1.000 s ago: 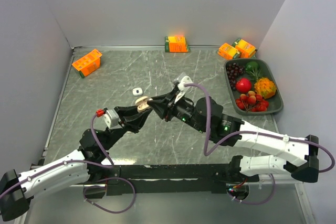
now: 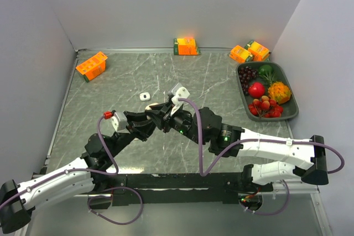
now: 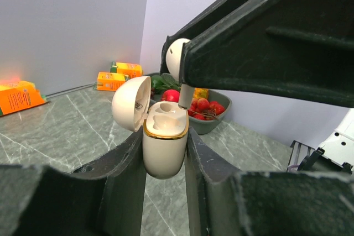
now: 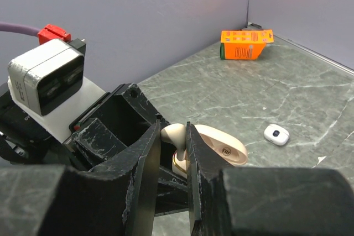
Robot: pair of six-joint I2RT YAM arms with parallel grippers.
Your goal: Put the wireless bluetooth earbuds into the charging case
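Observation:
My left gripper (image 2: 145, 122) is shut on the white charging case (image 3: 164, 153), whose lid (image 3: 128, 104) stands open, showing the earbud slots. My right gripper (image 2: 159, 113) is shut on a white earbud, held just above the case; in the left wrist view the earbud's stem (image 3: 186, 96) points down at the case's right slot, close to its top. Whether it touches cannot be told. In the right wrist view the case is partly hidden behind my right gripper's fingers.
A small white object (image 2: 145, 96) lies on the marble table (image 2: 116, 98). Orange cartons (image 2: 186, 46) stand along the back and left, and a grey basket of fruit (image 2: 244, 98) is at the right. Walls enclose the table.
My right gripper has moved left and a little to the front, bringing the earbud over the case. The left gripper has shifted only slightly.

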